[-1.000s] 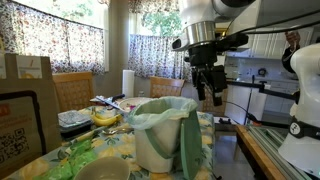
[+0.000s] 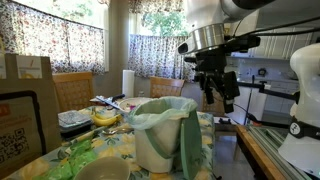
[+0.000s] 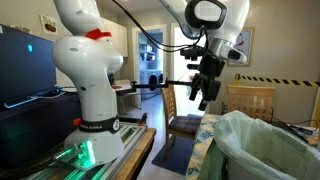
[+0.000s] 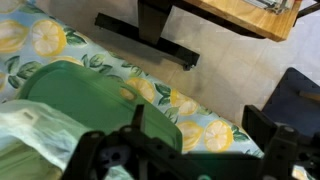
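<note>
My gripper (image 2: 218,98) hangs open above and to the right of a white bin (image 2: 152,153) lined with a pale plastic bag. Nothing shows between its fingers. A green lid (image 2: 190,148) stands upright against the bin's right side. In the wrist view that lid (image 4: 95,92) lies left of my gripper, with the bag (image 4: 42,125) in the lower left corner. From the second exterior view, the gripper (image 3: 206,98) is in the air left of the lined bin (image 3: 268,147), not touching it.
A lemon-patterned cloth (image 4: 130,72) covers the table. A bowl (image 2: 103,169), green packets (image 2: 80,155) and a cardboard box (image 2: 28,115) stand left of the bin. Wooden chairs (image 3: 250,101) stand beyond. Open floor (image 4: 225,75) shows past the table edge.
My gripper has shifted slightly to the right in exterior view 1, and its fingers are seen at a somewhat different angle. The bin and lid have not moved.
</note>
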